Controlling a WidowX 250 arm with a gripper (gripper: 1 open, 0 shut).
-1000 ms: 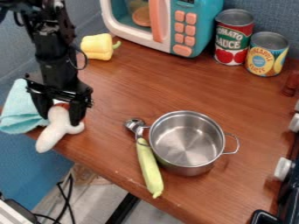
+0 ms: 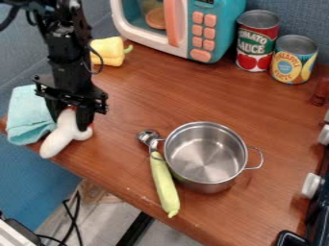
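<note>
My black gripper (image 2: 77, 113) is low at the left edge of the table, over a white soft object (image 2: 63, 139) with a rounded end, perhaps a plush toy. Its fingers reach down around the upper part of this object; whether they are closed on it is unclear. A light teal cloth (image 2: 29, 117) lies just behind and left of it, partly hidden by the gripper.
A steel pot (image 2: 206, 171) with a corn cob (image 2: 164, 183) and a scoop (image 2: 149, 137) beside it is at centre. A toy microwave (image 2: 174, 24), two cans (image 2: 256, 43), a yellow object (image 2: 111, 53) and a black appliance line the back and right. The middle is otherwise clear.
The gripper has shifted slightly over the white object, which has moved a little. The rest is unchanged, except the teal cloth, which has also shifted.
</note>
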